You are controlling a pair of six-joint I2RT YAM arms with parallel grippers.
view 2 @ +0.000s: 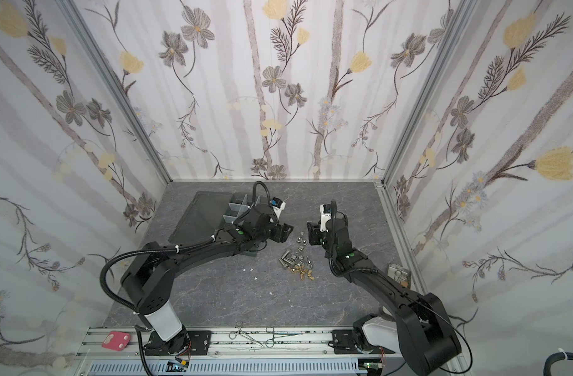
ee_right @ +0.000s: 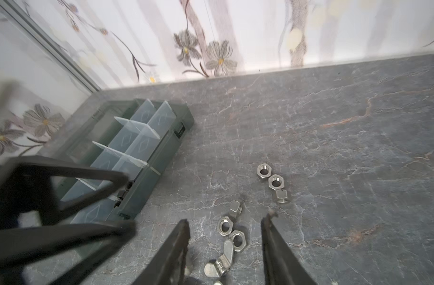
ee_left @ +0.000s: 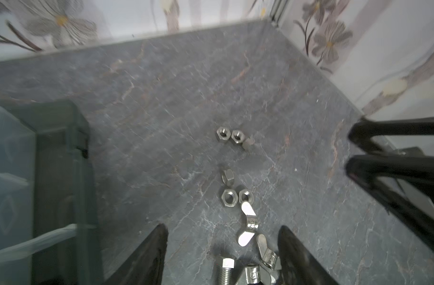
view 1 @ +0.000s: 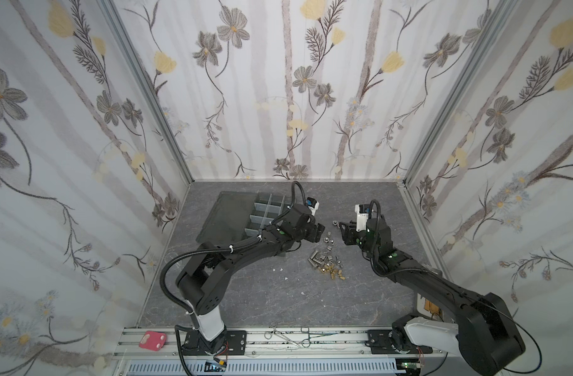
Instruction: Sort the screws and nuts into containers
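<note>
Several silver hex nuts lie on the grey table in two small clusters, with wing nuts and a bolt close by. A mixed pile of silver screws and brass parts spreads in front of them. My left gripper is apart-fingered above the wing nuts, nothing between its fingers but table and parts below. Facing it, my right gripper hangs open over the nearer nuts, its fingers empty. The divided container stands on the left, partly hidden by my left arm in the top views.
Both grippers are close together, with a narrow gap between them. A tray of tools sits at the right edge. The back right of the table is clear. Small white scraps lie front left.
</note>
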